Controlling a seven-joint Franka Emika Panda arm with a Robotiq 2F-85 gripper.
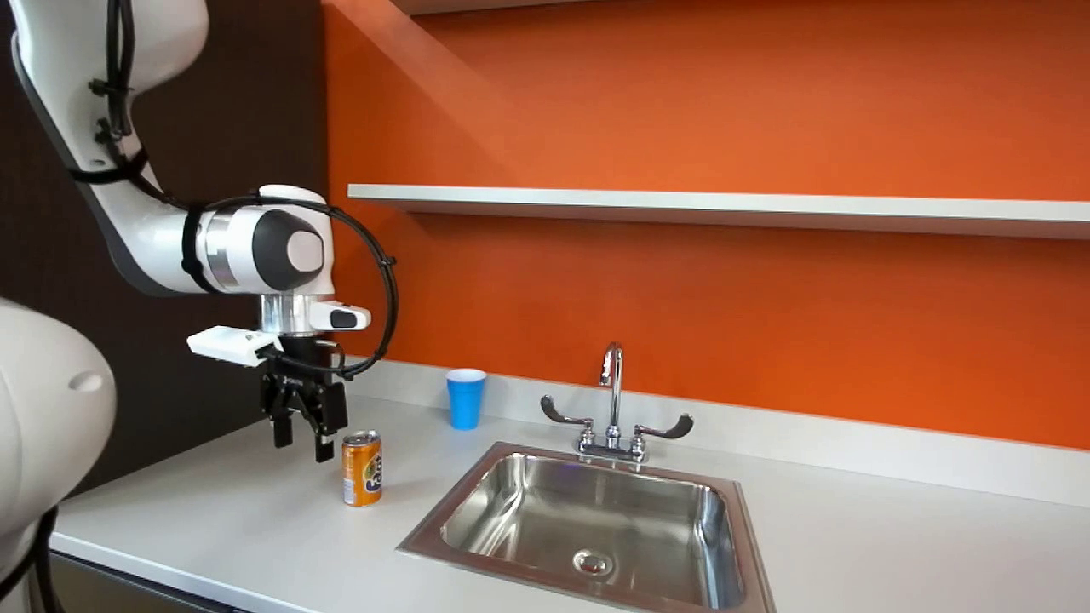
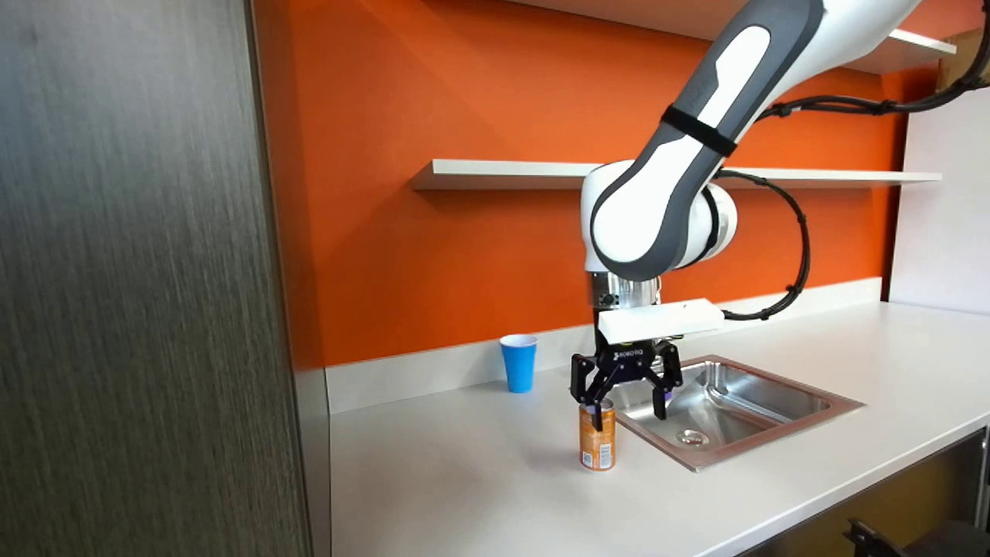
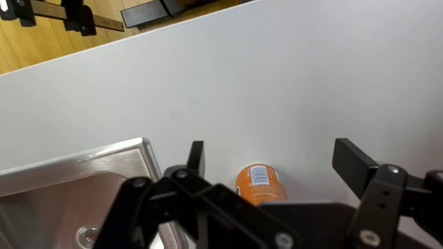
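Note:
An orange soda can point(image 1: 363, 470) stands upright on the counter, left of the sink. My gripper point(image 1: 304, 450) is open and points down, its fingertips to the left of the can's top in exterior view 1. From the other side, one finger overlaps the top of the can point(image 2: 596, 444), and the gripper point(image 2: 628, 419) holds nothing. The wrist view shows the can point(image 3: 261, 182) low in the picture, within the width between the spread fingers, its lower part hidden by the gripper's body. Whether any finger touches it, I cannot tell.
A blue cup point(image 1: 466, 399) stands upright near the backsplash. The steel sink point(image 1: 450, 552) with its faucet point(image 1: 613, 398) lies right of the can. A white shelf point(image 1: 715, 204) runs along the orange wall. Counter space in front of the can is clear.

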